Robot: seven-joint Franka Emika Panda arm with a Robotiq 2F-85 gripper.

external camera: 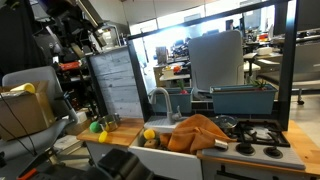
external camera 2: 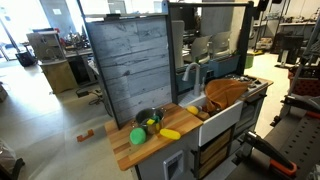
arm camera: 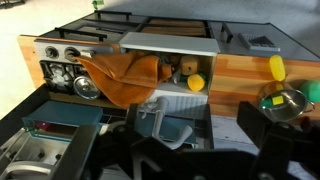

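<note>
High above the counter's left end, my gripper [external camera: 98, 42] is open and empty; its dark fingers stand wide apart in the wrist view. Below lies a crumpled orange cloth [arm camera: 120, 77], draped over the white sink [external camera: 152, 157]. A brown round item [arm camera: 189, 65] and a yellow-orange one [arm camera: 196, 82] are in the sink beside the cloth. On the wooden counter's left part stands a metal pot [external camera 2: 150, 117] with small coloured contents. Near it lie a yellow elongated item [external camera 2: 170, 133] and a green round item [external camera 2: 138, 135].
A curved faucet [external camera: 163, 97] rises behind the sink. The stove [external camera: 257, 139] is on the right, with a metal pan [arm camera: 86, 88] near it. Dark posts and a grey panel [external camera 2: 136, 65] stand behind the counter. Blue-green bins [external camera: 243, 101] sit at the back.
</note>
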